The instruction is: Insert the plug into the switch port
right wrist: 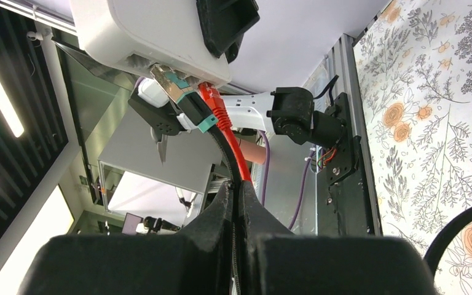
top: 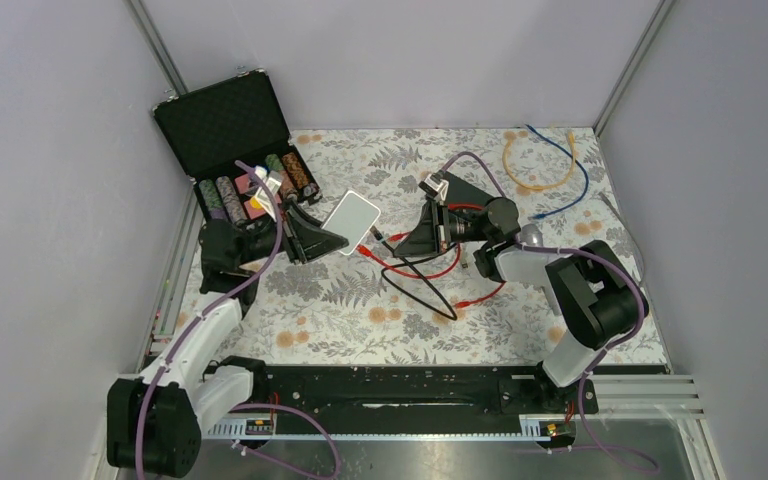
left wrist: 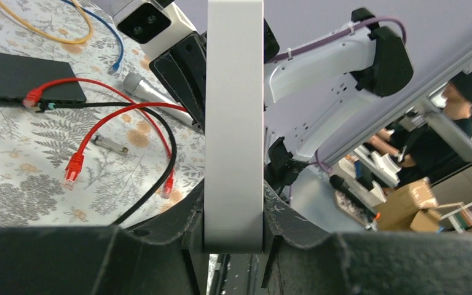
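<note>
My left gripper (top: 334,243) is shut on the white switch (top: 352,220), held up off the table. In the left wrist view the switch (left wrist: 233,123) stands edge-on between the fingers, its ports out of sight. The right gripper is shut on the black cable (right wrist: 225,150), some way behind its plug (right wrist: 181,95). The plug's metal end is right at the switch's port side, tilted against it; whether any of it is inside a port I cannot tell. Beside it, a red plug (right wrist: 214,101) sits at a neighbouring port.
A dark box (left wrist: 21,77), loose red cables (left wrist: 83,144) and a small metal module (left wrist: 109,144) lie on the table. Yellow (top: 540,187) and blue (top: 582,175) cables are at the back right. An open case of chips (top: 225,145) stands at the back left.
</note>
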